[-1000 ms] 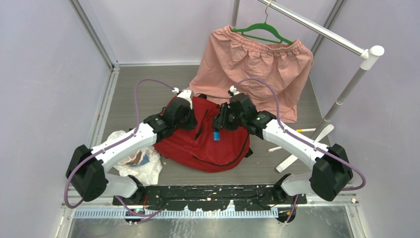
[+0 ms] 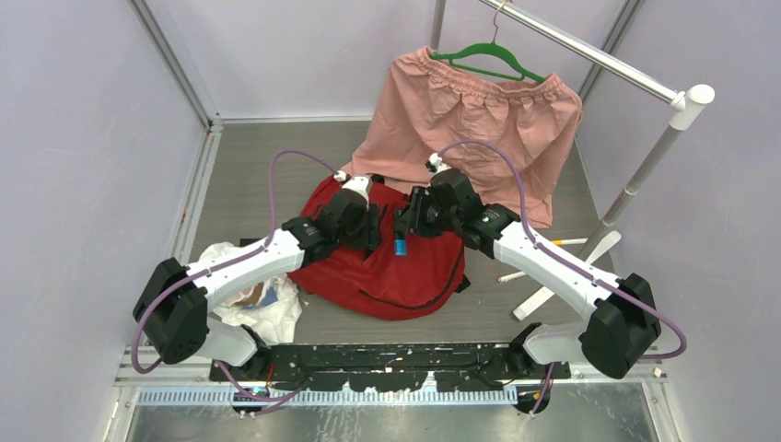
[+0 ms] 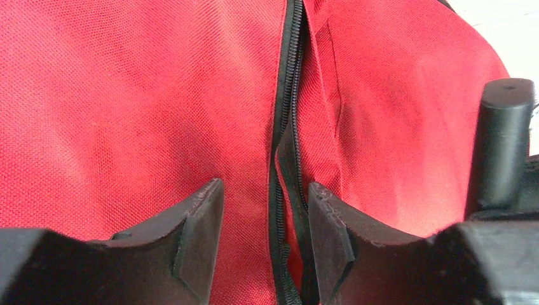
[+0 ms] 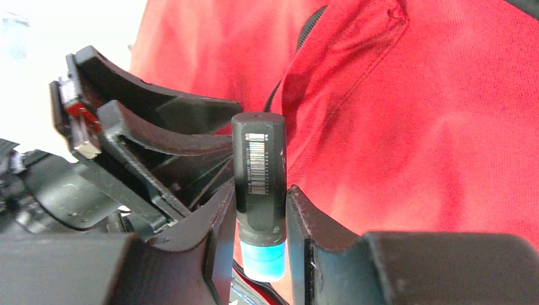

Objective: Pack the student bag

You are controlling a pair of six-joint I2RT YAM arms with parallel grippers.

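Note:
A red bag (image 2: 387,285) lies on the floor between the arms, with a long black zipper (image 3: 286,95) running across its top panel in the left wrist view. My left gripper is open just over that zipper, a zipper edge and fold between its fingertips. My right gripper is shut on a black tube with a barcode and a blue end (image 4: 259,171), held above the bag beside my left gripper.
Pink shorts (image 2: 460,110) on a green hanger (image 2: 488,55) hang at the back. A crumpled white bag (image 2: 267,318) lies left. Pale sticks (image 2: 553,243) and a rack post (image 2: 635,184) stand or lie right.
My left gripper has moved rightward toward the middle of the red bag. My right gripper and the tube have shifted very slightly up in the top view.

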